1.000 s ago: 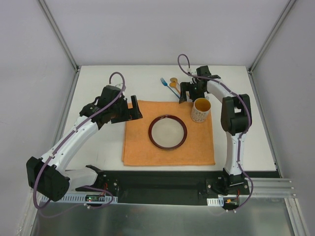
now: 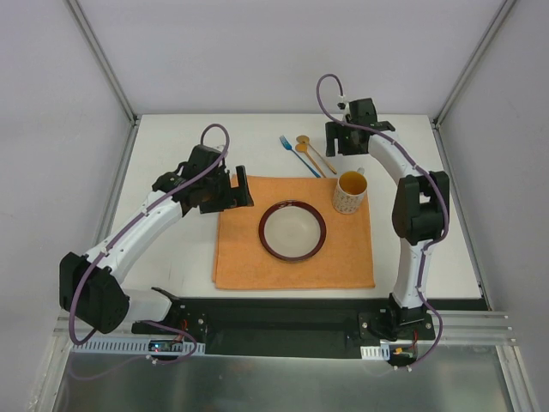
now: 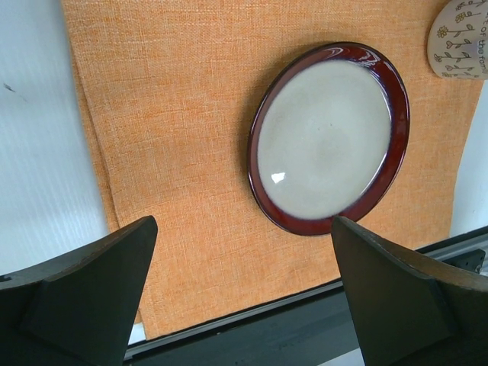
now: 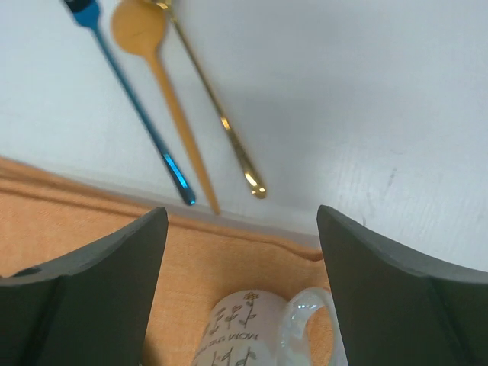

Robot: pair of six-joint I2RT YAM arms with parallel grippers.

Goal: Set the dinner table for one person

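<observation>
A dark-rimmed plate (image 2: 292,231) lies on the orange placemat (image 2: 257,279), and a patterned mug (image 2: 349,193) stands near the mat's upper right corner. Beyond the mat's back edge are a blue fork (image 4: 133,99), an orange spoon (image 4: 171,95) and a thin gold spoon (image 4: 210,88), side by side and slanted. My left gripper (image 2: 243,189) is open above the mat's upper left part, left of the plate. Behind the mug, right of the spoons, my right gripper (image 2: 332,139) hangs open with nothing between its fingers. The mug's handle (image 4: 293,313) shows to the right of it in the right wrist view.
The white table (image 2: 180,266) is bare left of the mat and along its right side. Grey walls (image 2: 283,56) enclose the table at the back and sides. A dark rail (image 2: 283,313) runs along the front edge.
My right gripper has moved up and slightly right, away from the mug, uncovering more of the spoon handles. The left gripper has shifted slightly to the right. Plate, mug and cutlery look unmoved.
</observation>
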